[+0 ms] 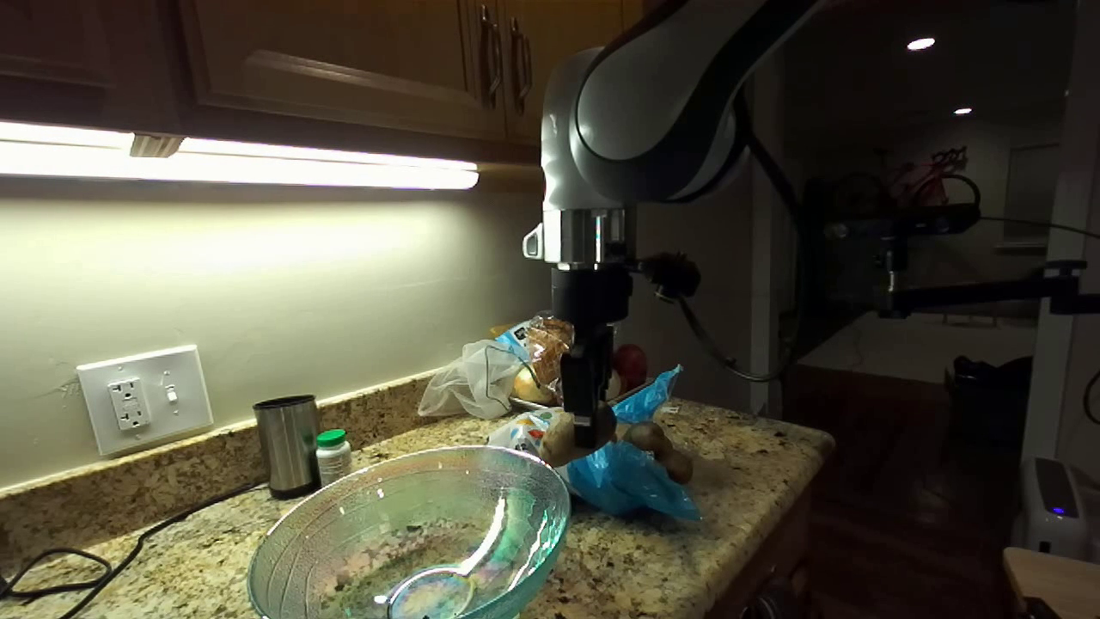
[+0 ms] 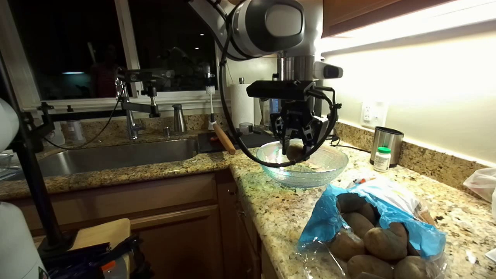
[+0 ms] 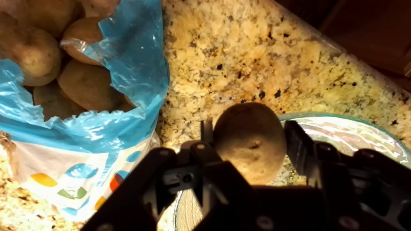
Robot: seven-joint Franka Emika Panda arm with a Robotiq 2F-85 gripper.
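Note:
My gripper is shut on a brown potato (image 3: 250, 148), one finger on either side of it. In exterior view 2 the held potato (image 2: 295, 152) hangs in front of the clear glass bowl (image 2: 302, 179). From exterior view 1 the gripper (image 1: 589, 428) stands above the counter near the bowl's (image 1: 309, 536) far rim, between it and the potato bag. The wrist view shows part of the bowl (image 3: 346, 123) below and to the right. An open blue and white bag (image 3: 135, 54) of potatoes (image 3: 86, 82) lies to the left.
A steel cup (image 2: 388, 142) and a green-capped bottle (image 2: 382, 159) stand by the wall. Farther back in exterior view 1 are a white produce bag (image 1: 474, 380) and other food. The sink (image 2: 116, 160) lies left of the counter.

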